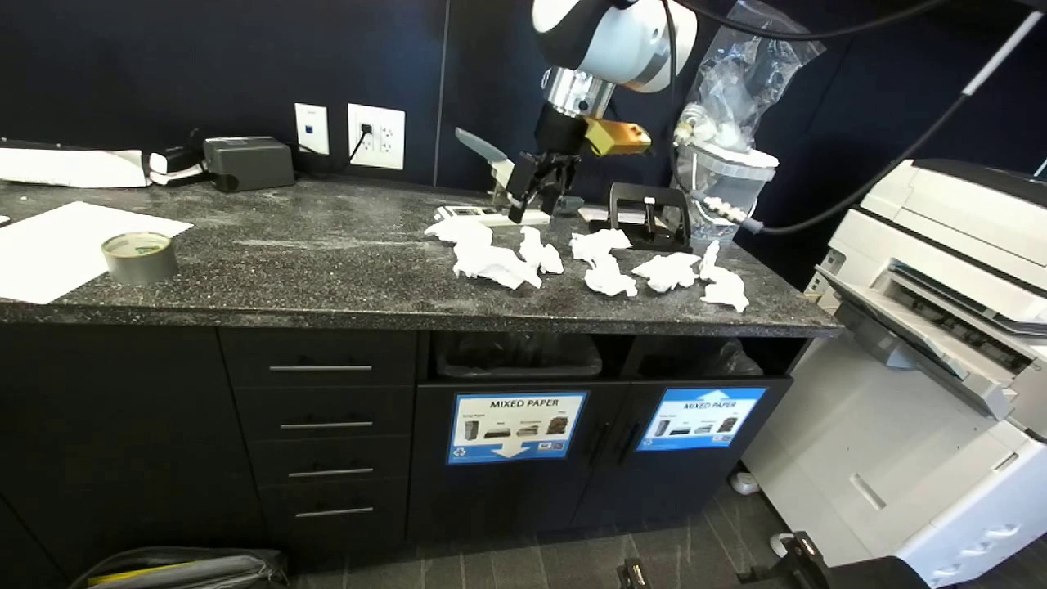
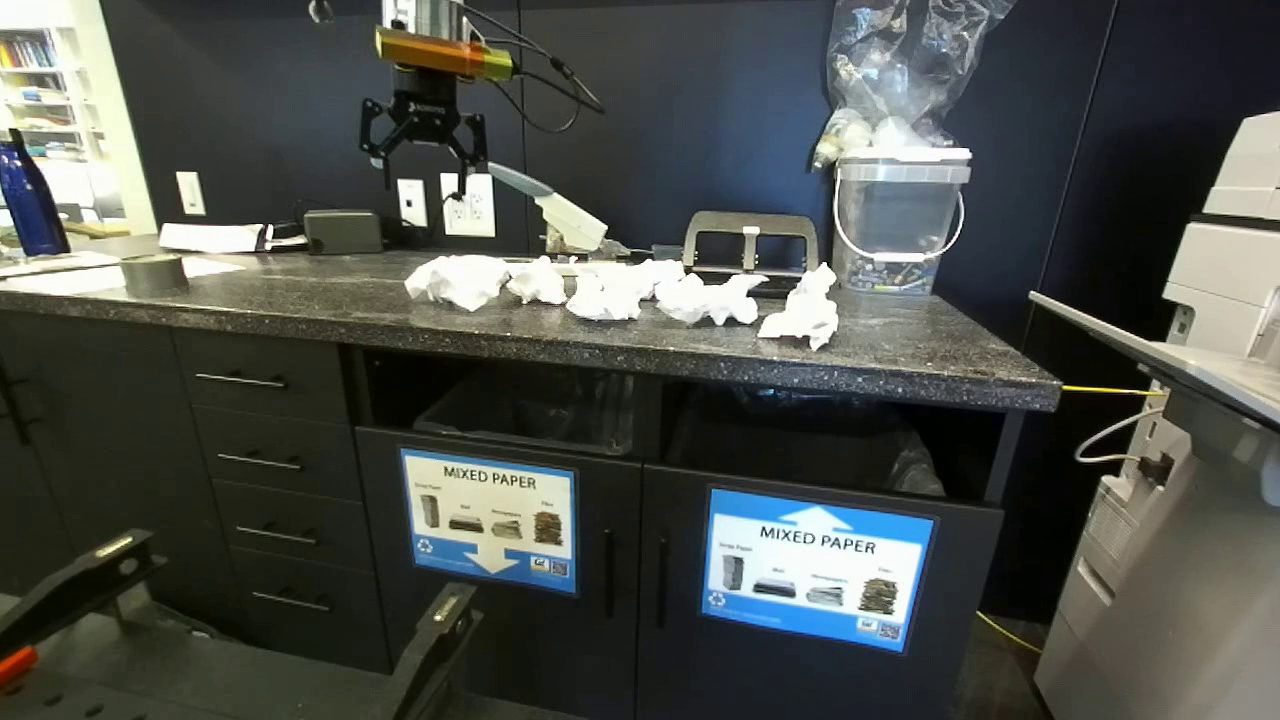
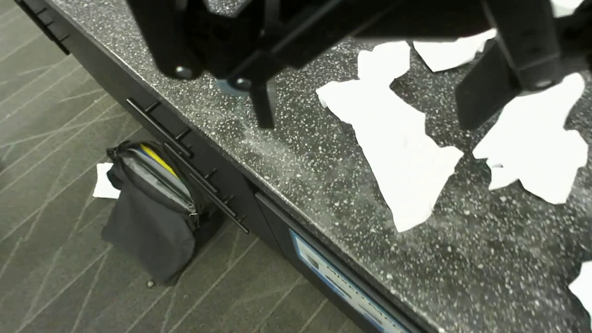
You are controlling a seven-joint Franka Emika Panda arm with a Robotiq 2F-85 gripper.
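Several crumpled white papers lie in a loose row on the speckled dark counter (image 2: 342, 294). The leftmost clump (image 1: 496, 262) and a smaller piece (image 1: 539, 254) sit nearest my gripper; farther right is another paper (image 1: 724, 285). My gripper (image 2: 423, 182) stands open above the counter, its fingers pointing down and nothing between them. In exterior view 2 it hangs higher than the papers, above the left end of their row. In the wrist view a long white paper (image 3: 402, 150) shows below the gap between the fingers, with a second paper (image 3: 535, 144) to its right.
Behind the papers stand a heavy-duty stapler (image 2: 573, 218), a black hole punch (image 1: 643, 218) and a clear bucket (image 2: 900, 222). A tape roll (image 1: 139, 257) rests by a flat white sheet (image 1: 74, 240) at left. Under the counter are open bins (image 2: 528, 408).
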